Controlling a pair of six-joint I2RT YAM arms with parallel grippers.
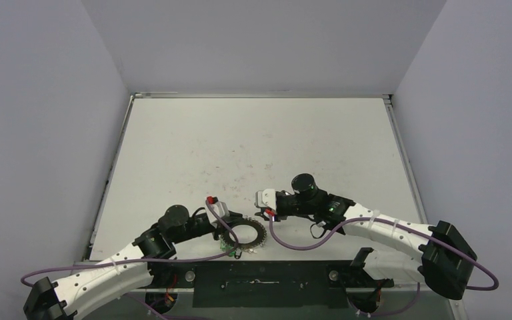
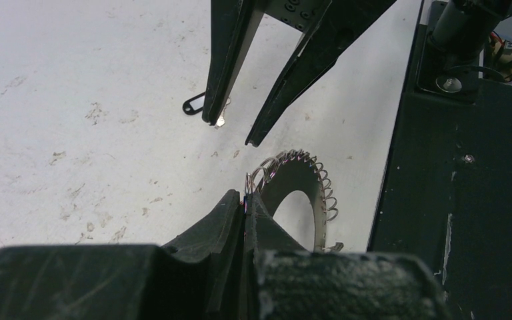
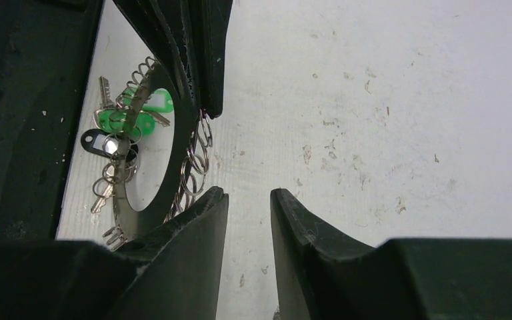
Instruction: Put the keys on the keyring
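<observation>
My left gripper is shut at the wire loops along the upper rim of a dark ring (image 2: 287, 184), seemingly pinching that thin edge. The ring (image 3: 143, 217) carries silver loops (image 3: 197, 160). Behind it in the right wrist view lie keys (image 3: 105, 93) with green tags (image 3: 158, 100) and a black tag (image 3: 93, 141). My right gripper stands part open beside the ring, nothing between its fingertips. In the left wrist view, a black tag (image 2: 190, 108) with a key (image 2: 221, 121) lies on the table beyond the right gripper's fingers.
The white table (image 1: 187, 147) is clear across its back and middle. Its front edge borders a black panel (image 1: 270, 287), close to the ring. Grey walls enclose the sides and back. Purple hoses run along both arms.
</observation>
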